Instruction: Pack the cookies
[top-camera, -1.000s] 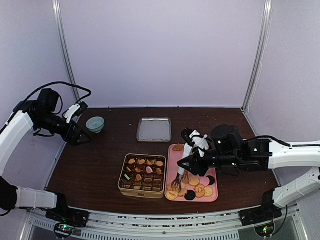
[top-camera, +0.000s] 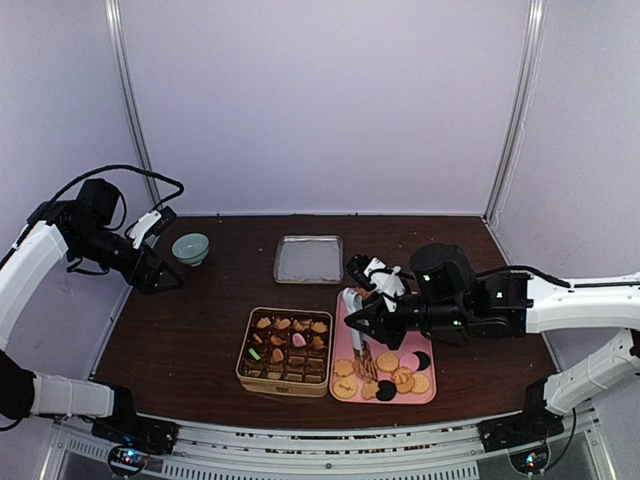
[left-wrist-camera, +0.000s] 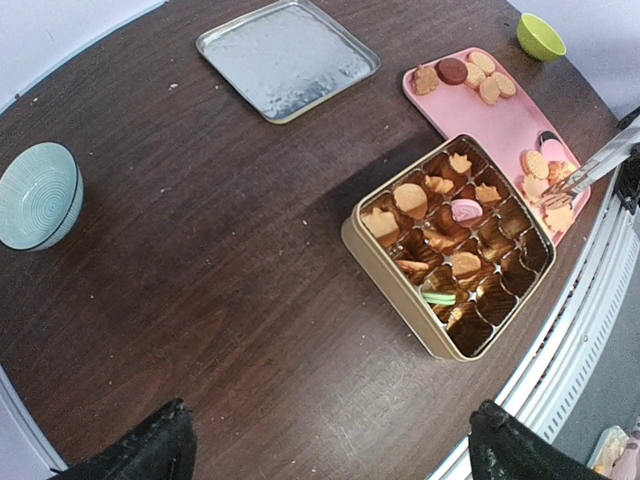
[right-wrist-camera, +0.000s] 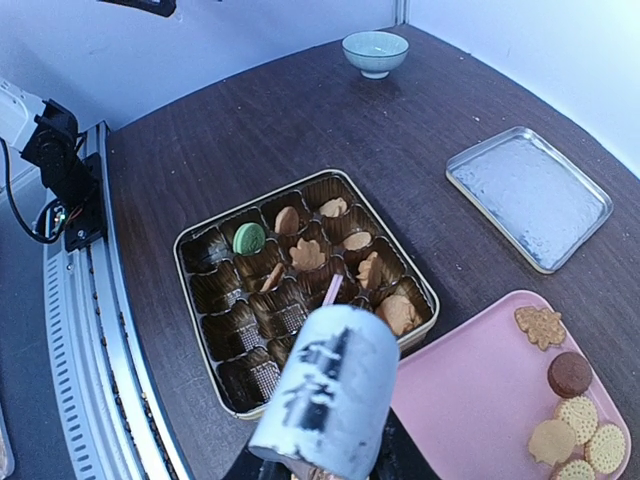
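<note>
A gold tin (top-camera: 284, 388) with compartments holds several cookies at the front centre. Right of it lies the pink tray (top-camera: 410, 330) with loose cookies, some round, some shaped (right-wrist-camera: 538, 325). My right gripper (top-camera: 362, 340) is over the left part of that tray, gripping or carrying a pale tool with a pronged end, which fills the lower middle of the right wrist view. My left gripper (top-camera: 158, 275) hangs open and empty above the table's left side.
An empty metal tray (top-camera: 308, 258) is at the back centre. A pale blue bowl (top-camera: 190, 249) stands at the back left, and a green bowl (left-wrist-camera: 541, 40) is beyond the pink tray. The table's left half is mostly clear.
My right gripper moved slightly left and up, still over the pink tray. The left arm is practically still.
</note>
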